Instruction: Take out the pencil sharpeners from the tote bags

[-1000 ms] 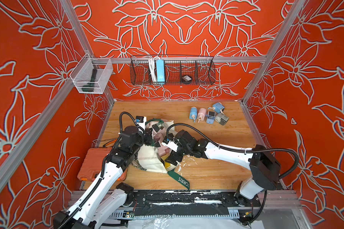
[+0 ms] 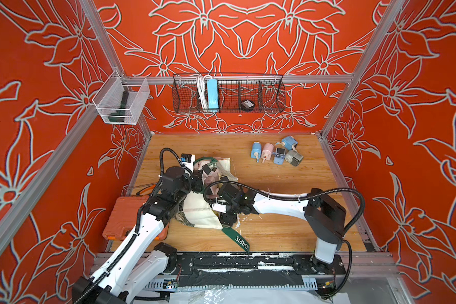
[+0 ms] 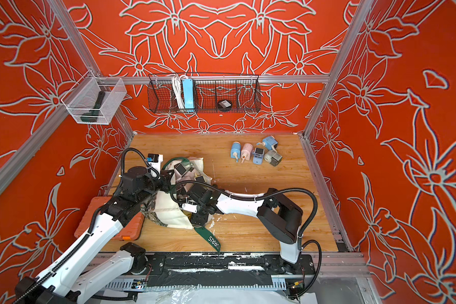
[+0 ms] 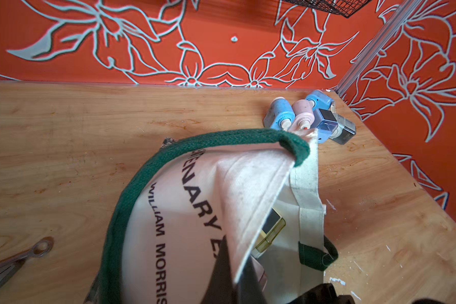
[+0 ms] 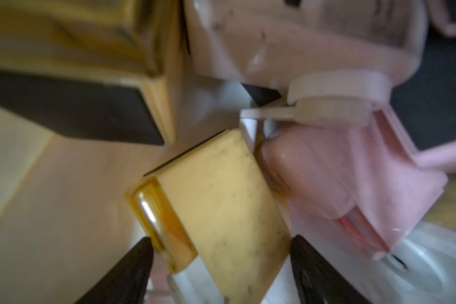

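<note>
The cream tote bag (image 2: 200, 210) with green handles lies front-centre, holding pink and yellow pieces. My left gripper (image 2: 196, 185) is at its left rim; in the left wrist view it is shut at the folded canvas edge, whether cloth is between the fingers is unclear. My right gripper is inside the bag, part open, its fingers either side of a yellow boxy sharpener (image 5: 228, 202), contact unclear. A pink piece (image 5: 339, 187) and a dark-yellow box (image 5: 111, 65) lie alongside, blurred.
Several blue, pink and grey items (image 2: 267, 152) stand at back right. An orange case (image 2: 129, 215) lies front left, scissors behind it. A wire basket (image 2: 253, 96) and clear bin (image 2: 121, 109) hang on the walls. The front right of the table is clear.
My right arm has shifted left, with its gripper moving further over the bag and a little toward the front. The left arm looks unmoved.
</note>
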